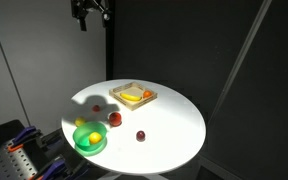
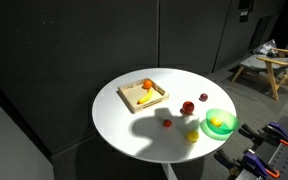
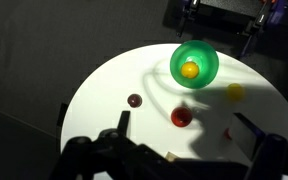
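High above the white table, my gripper stands open, its two dark fingers wide apart with nothing held between them. A green bowl (image 3: 210,57) with a yellow-orange fruit (image 3: 190,70) inside sits near the table edge. Close to the bowl lies a yellow fruit (image 3: 235,92). A red apple-like fruit (image 3: 181,117) rests near the middle of the wrist view, and a dark red fruit (image 3: 135,100) lies off to its left. One smaller red item (image 2: 167,123) is also on the table. In the wooden tray (image 2: 128,103) are a banana (image 2: 146,98) and an orange fruit (image 2: 148,84).
The round table (image 1: 179,125) has a broad clear area away from the bowl. Dark floor surrounds it. A wooden chair (image 2: 268,68) stands well apart in the background. Dark robot-base hardware (image 1: 24,138) is near the bowl's side of the table.
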